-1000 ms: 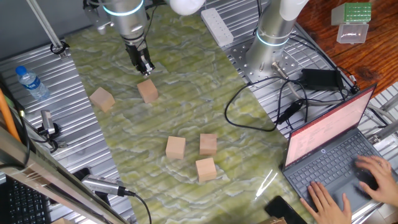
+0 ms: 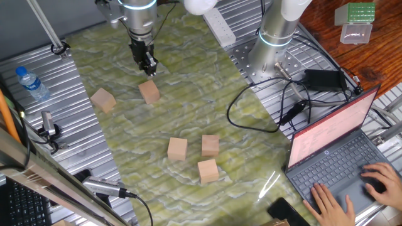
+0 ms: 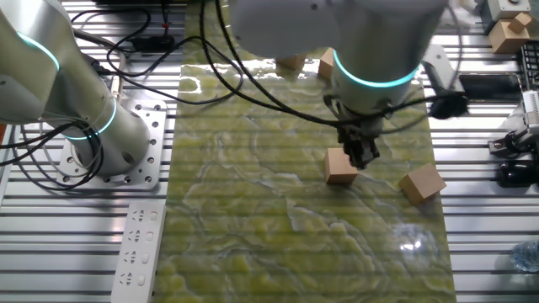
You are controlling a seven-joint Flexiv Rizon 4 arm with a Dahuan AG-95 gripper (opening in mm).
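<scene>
My black gripper (image 2: 149, 70) hangs just behind a wooden cube (image 2: 149, 92) at the upper left of the green mat, apart from it in exterior view 1. In exterior view 2 the gripper (image 3: 362, 160) overlaps that cube (image 3: 339, 167) at its side; whether they touch cannot be told. The fingers are too small and dark to show how they stand. A second cube (image 2: 103, 100) sits further left, turned at an angle. Three more cubes stand grouped near the mat's middle: one left (image 2: 178, 149), one right (image 2: 210, 145), one in front (image 2: 208, 171).
The green marbled mat (image 2: 251, 144) is clear around the cubes. A black cable (image 2: 235, 119) loops over its right edge near the robot base (image 2: 270, 59). A laptop (image 2: 336, 150) with a person's hands stands at right, a water bottle (image 2: 32, 85) at left.
The gripper moved slightly right. All cubes lie where they were. One of the person's hands shifted a little on the laptop.
</scene>
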